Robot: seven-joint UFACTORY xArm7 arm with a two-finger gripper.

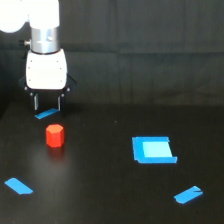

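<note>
At the upper left, my gripper hangs below the white arm with its two dark fingers apart. Nothing shows between them. A red block with a faceted outline rests on the dark table, a little in front of the gripper and slightly right of it. Farther right lies a blue square with a paler, nearly white patch in its middle. Whether it is a flat mat or a shallow tray is not clear.
Small blue strips lie on the table: one just below the gripper, another at the front left, a third at the front right. The table's front middle is bare. A dark backdrop stands behind.
</note>
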